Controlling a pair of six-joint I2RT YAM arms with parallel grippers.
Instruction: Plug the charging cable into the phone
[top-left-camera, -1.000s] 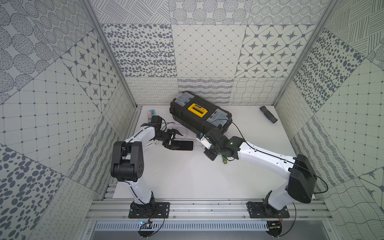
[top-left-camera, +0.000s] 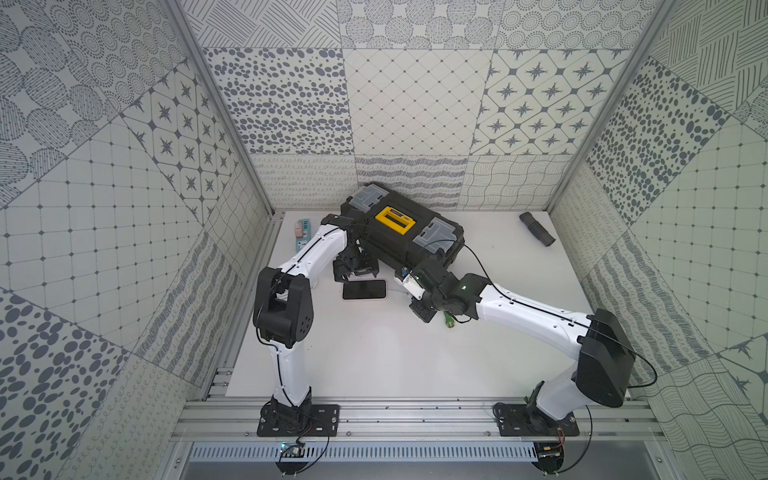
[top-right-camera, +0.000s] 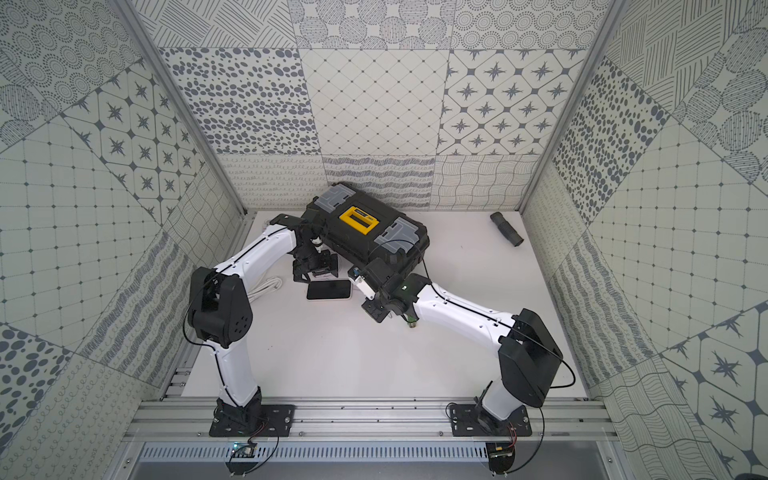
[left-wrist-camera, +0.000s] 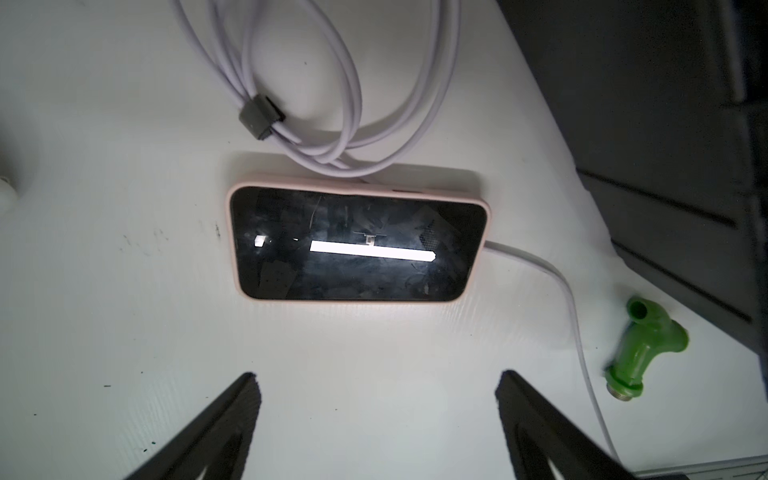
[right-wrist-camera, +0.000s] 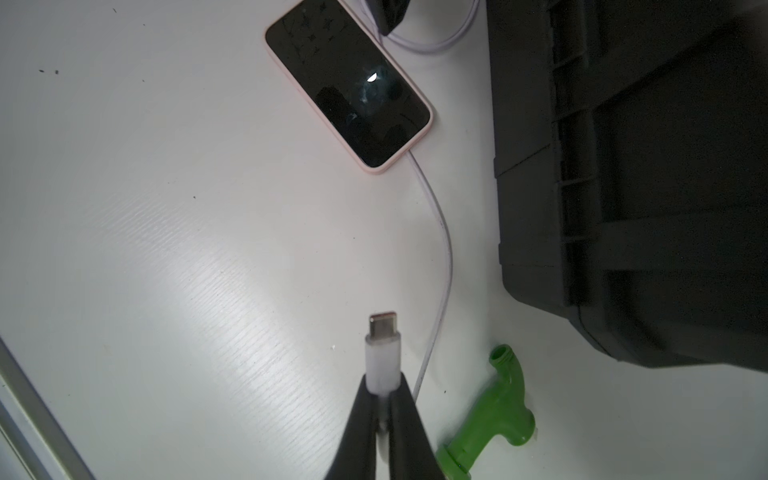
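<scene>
The phone (left-wrist-camera: 360, 280) lies flat, dark screen up, in a pink case. It shows whole in the left wrist view, while the right wrist view cuts off the far end of the phone (right-wrist-camera: 352, 88). My left gripper is open and empty, raised over the table near the phone. The white charging cable's plug (right-wrist-camera: 383, 352) points out from my right gripper, which is shut on it. Its metal tip is bare and free, well apart from the phone's near short end. From there the cable (left-wrist-camera: 552, 276) runs to the phone's short edge, apparently passing under it.
Coiled cable (left-wrist-camera: 352, 88) with a grey tie (left-wrist-camera: 261, 117) lies along the phone's back side. A black toolbox (top-left-camera: 400, 224) stands close behind. A green pipe piece (left-wrist-camera: 644, 348) lies by the right gripper. The table's front is clear.
My left gripper has moved off the phone's left end, back and right to behind the phone in the top left view. The right arm is almost still; the phone looks unmoved.
</scene>
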